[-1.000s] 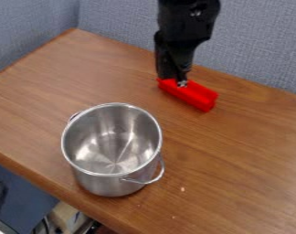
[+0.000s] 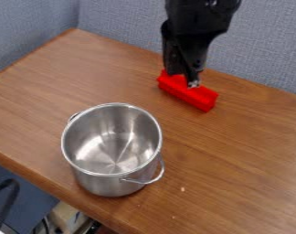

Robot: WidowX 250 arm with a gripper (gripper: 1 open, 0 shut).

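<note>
A dark gripper (image 2: 185,75) hangs from the top centre, its tip just over a red block (image 2: 197,97) that lies on the wooden table toward the back. Whether its fingers touch the block or stand apart is hard to make out. An empty steel pot (image 2: 111,146) with side handles stands at the front left.
The wooden table (image 2: 248,183) is bare to the right and at the back left. A grey padded wall (image 2: 260,46) runs along the back. Cables and the table edge are at the lower left.
The block and pot appear unmoved.
</note>
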